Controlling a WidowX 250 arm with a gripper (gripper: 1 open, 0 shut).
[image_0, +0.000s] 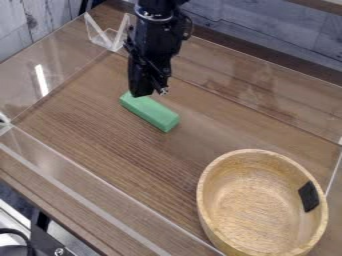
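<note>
My dark gripper hangs from the top of the camera view over the wooden tray, just above and behind a green rectangular block. It appears shut, and nothing shows clearly between its fingers. The block lies flat, set diagonally, apart from the gripper as far as the view shows.
A round cream bowl with a black patch on its rim stands at the lower right. Clear plastic pieces show at the upper left and left edge. The wooden floor around the block is clear. Raised clear plastic walls run along the back.
</note>
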